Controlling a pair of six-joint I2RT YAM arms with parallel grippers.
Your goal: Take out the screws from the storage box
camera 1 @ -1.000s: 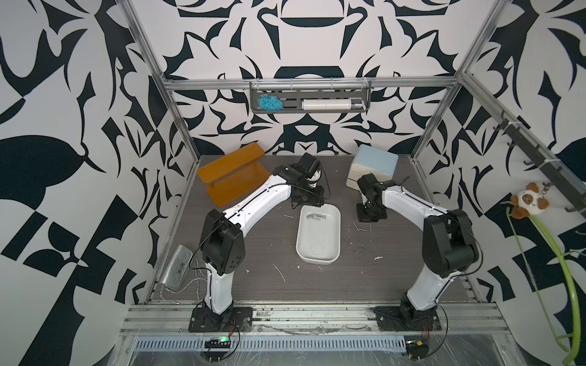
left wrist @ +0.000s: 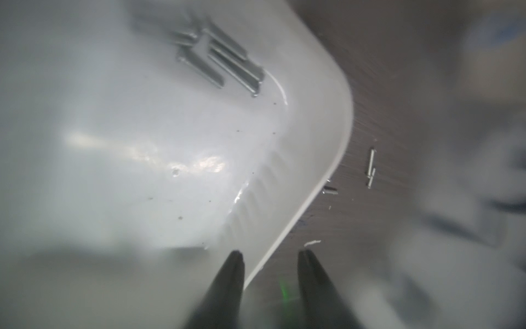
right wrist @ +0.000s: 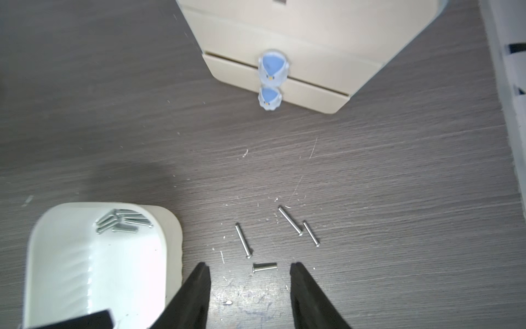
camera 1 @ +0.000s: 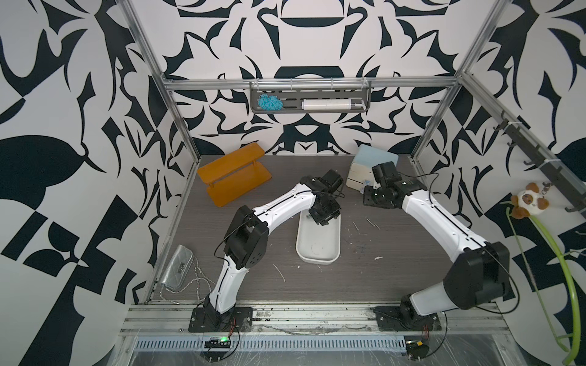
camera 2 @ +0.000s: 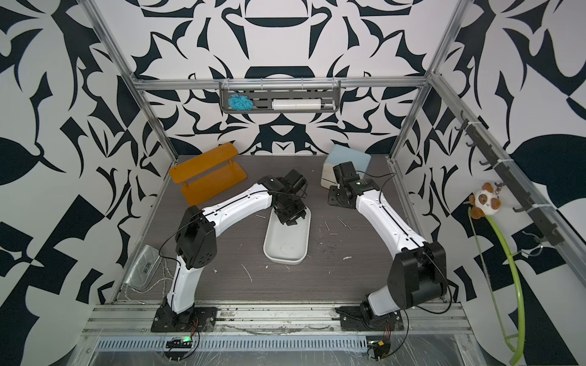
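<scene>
The white storage box [camera 1: 318, 258] stands mid-table, with several silver screws [left wrist: 233, 68] at its far end. Over the box hangs my left gripper, open with an empty gap; from above it covers most of the screws inside. To the box's right, several loose screws [right wrist: 243, 240] lie on the dark tabletop. My right gripper is open above that patch and appears raised over the table. Between its fingers nothing is held; a short screw [right wrist: 265, 267] shows in line with the gap, lying on the table.
A blue-and-cream box [camera 1: 373, 157] with small bird figures stands at the back right. An orange holder [camera 1: 238, 177] is at the back left. A silver case [camera 1: 178, 267] with a cord lies at the left edge. The front right tabletop is clear.
My left gripper has moved right and toward the front, over the box. The right gripper has moved back and to the right, uncovering screws on the table.
</scene>
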